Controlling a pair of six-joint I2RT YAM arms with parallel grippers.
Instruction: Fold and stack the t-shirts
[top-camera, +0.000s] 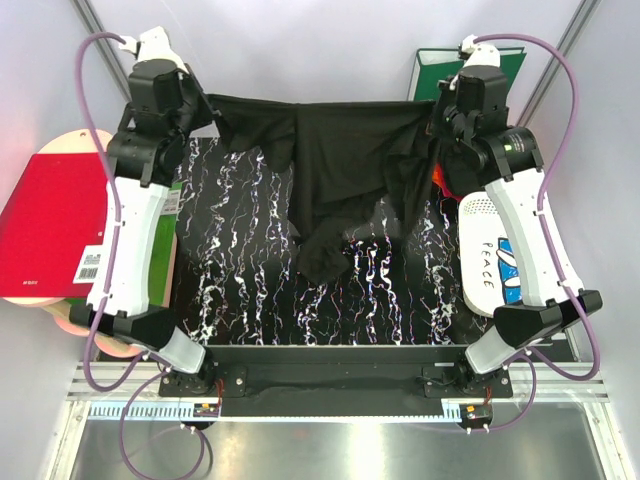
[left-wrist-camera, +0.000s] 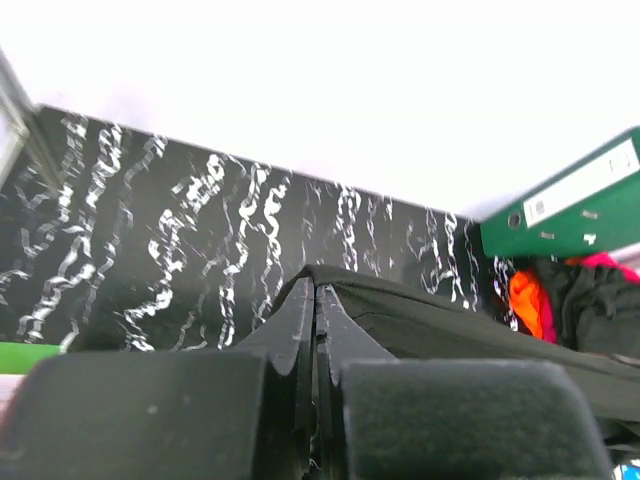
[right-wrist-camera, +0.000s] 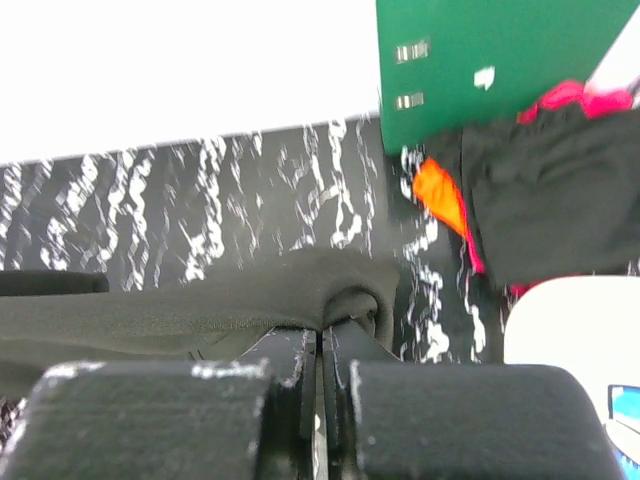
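Observation:
A black t shirt (top-camera: 350, 150) hangs stretched between my two grippers over the marbled black table (top-camera: 240, 280), its lower part drooping toward the middle. My left gripper (top-camera: 208, 105) is shut on one upper corner at the top left; in the left wrist view the fabric (left-wrist-camera: 460, 335) runs right from the closed fingertips (left-wrist-camera: 305, 310). My right gripper (top-camera: 440, 110) is shut on the other corner; in the right wrist view the cloth (right-wrist-camera: 200, 315) bunches at its tips.
Folded dark cloth with red and orange pieces (right-wrist-camera: 550, 190) lies at the back right beside a green binder (right-wrist-camera: 490, 50). A white PEACE board (top-camera: 480, 250) is at the right, a red binder (top-camera: 50, 220) at the left. The front table is clear.

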